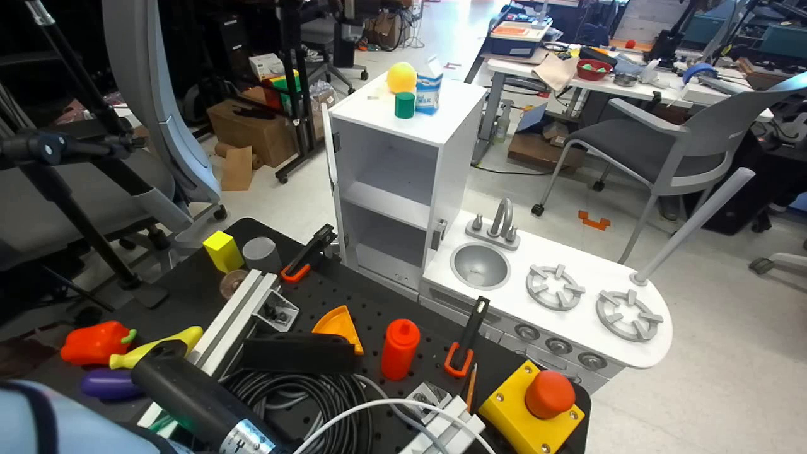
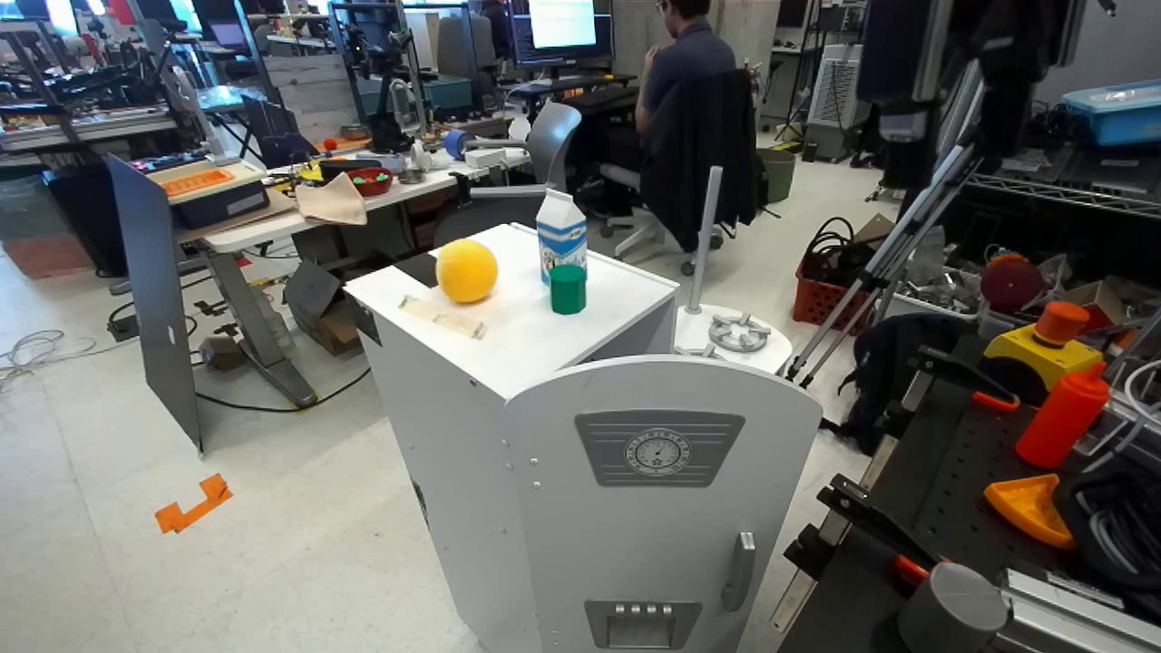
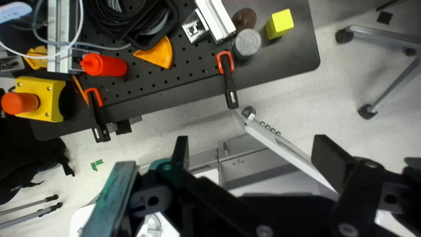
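Note:
My gripper stands open in the wrist view, its two dark fingers wide apart and no object held between them. Beyond the gap lie the toy fridge's open door (image 3: 290, 154) and part of its cabinet, the rest hidden behind the gripper. Exterior view 1 shows the white fridge (image 1: 459, 162) with two empty-looking shelf spaces. On its top sit a yellow ball (image 2: 467, 271), a green cylinder (image 2: 567, 289) and an upright milk carton (image 2: 561, 230). The gripper can be seen in exterior view 2, at the top right.
A black pegboard table (image 3: 272, 65) carries a red bottle (image 3: 104, 65), an orange wedge (image 3: 158, 53), a yellow block (image 3: 280, 23) and a grey cylinder (image 3: 247, 42). Two clamps, cables and a yellow box with a red button (image 1: 533, 408) also stand there. The toy sink (image 1: 481, 265) adjoins the fridge.

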